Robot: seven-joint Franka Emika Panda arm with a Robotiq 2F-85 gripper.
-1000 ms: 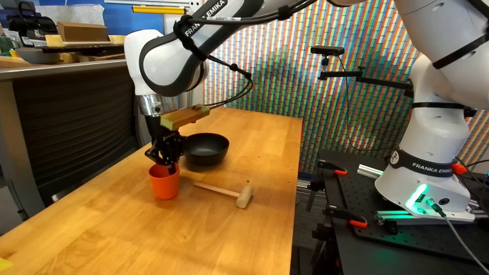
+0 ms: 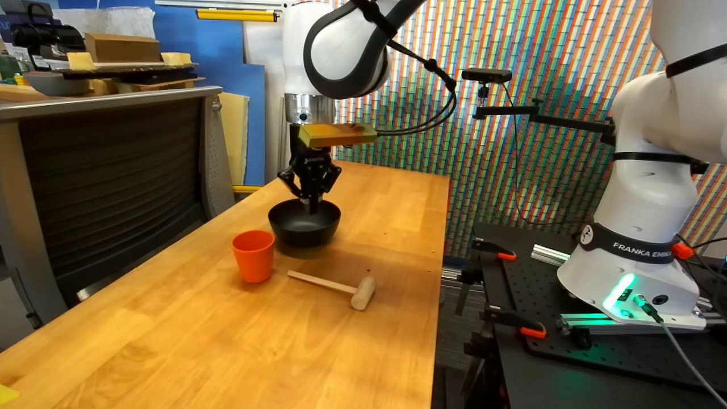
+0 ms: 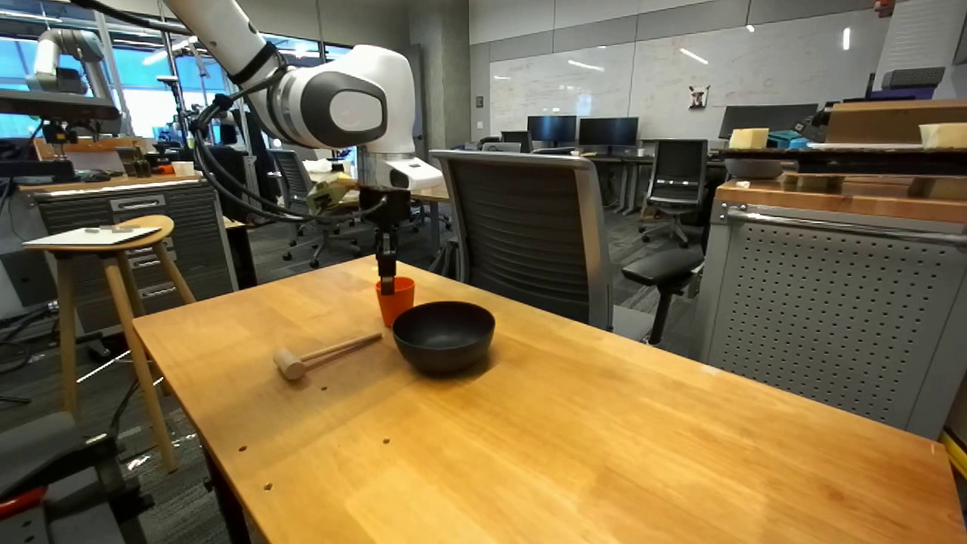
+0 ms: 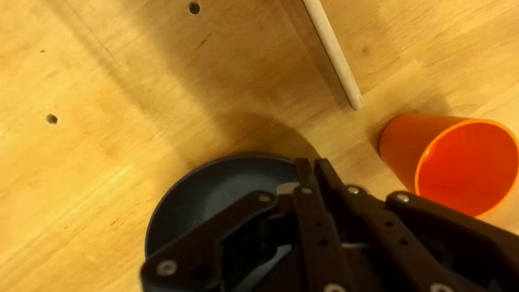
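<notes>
My gripper is shut, its two dark fingers close together. Beside the fingertips shows a small pale object [image 4: 287, 188], mostly hidden; a light patch also appears at the tips in exterior view 1. The fingers overlap the near edge of the black bowl [image 4: 170, 209] in the wrist view. From exterior view 1, the gripper [image 2: 311, 204] appears over the bowl [image 2: 304, 228], while exterior view 2 shows the fingers in front of the cup. The orange cup [image 2: 253, 257] stands upright beside the bowl, and its visible inside looks empty.
A wooden mallet [image 2: 334, 283] lies on the table, its handle end near the cup and bowl. The wooden table [image 2: 225, 347] is clear toward the front. An office chair [image 3: 535, 236] stands close to one long edge.
From its place at the cup, my gripper has moved up and across to the bowl. The cup sits slightly farther back and right in exterior view 1. Bowl and mallet look unmoved.
</notes>
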